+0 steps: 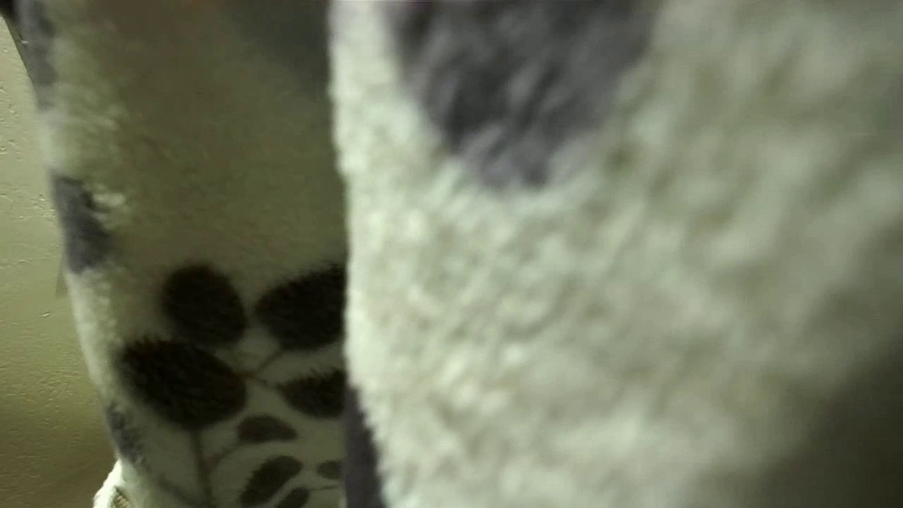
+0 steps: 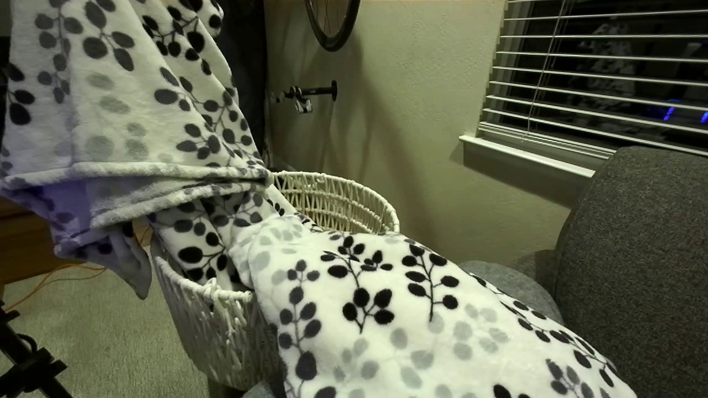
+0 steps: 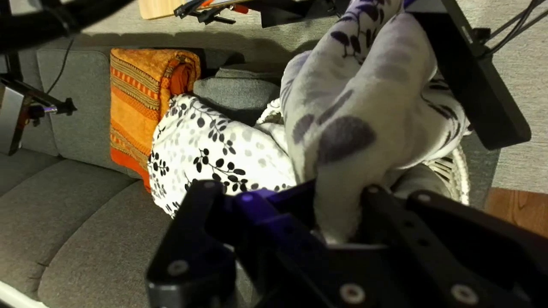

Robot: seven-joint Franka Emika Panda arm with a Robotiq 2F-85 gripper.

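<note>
A white fleece blanket with dark and grey leaf prints [image 2: 371, 285] runs out of a white woven basket [image 2: 219, 331] and over its near right side. Another length of it hangs raised above the basket at the left of exterior view 2. In the wrist view my gripper is shut on a bunched fold of the blanket [image 3: 354, 138], which is pinched between the black fingers. The blanket [image 1: 592, 322] fills most of exterior view 1 at very close range. Below the held fold, part of the basket's rim [image 3: 462, 177] shows.
A grey couch [image 3: 92, 215] lies left in the wrist view, with a folded orange patterned cloth [image 3: 136, 97] on it. A dark arm-like part [image 3: 472, 77] stands beside the raised blanket. A window with blinds [image 2: 597, 73] is at the back right.
</note>
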